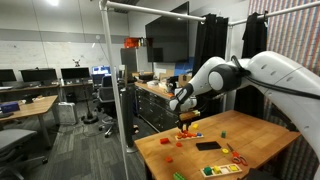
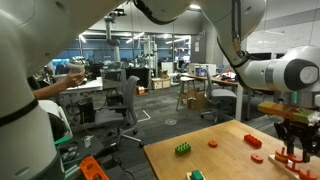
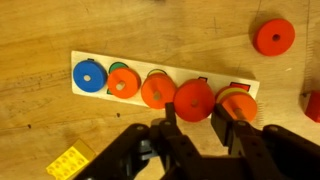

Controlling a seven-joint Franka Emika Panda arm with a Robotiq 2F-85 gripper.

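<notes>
In the wrist view a pale wooden peg board runs across the table. It carries a blue ring at the left end and several orange-red rings beside it, such as the orange ring. My gripper is over the board's right half, shut on a red disc. The disc looks larger than the others, so it seems raised nearer the camera; whether it touches a peg cannot be seen. An orange ring sits at the right end, partly behind a finger. In exterior view 2 the gripper points down at the right edge.
A loose red ring lies beyond the board, and a red block to its right. A yellow block is at the lower left. A green block stands on the table in exterior view 2. Bare wood lies between.
</notes>
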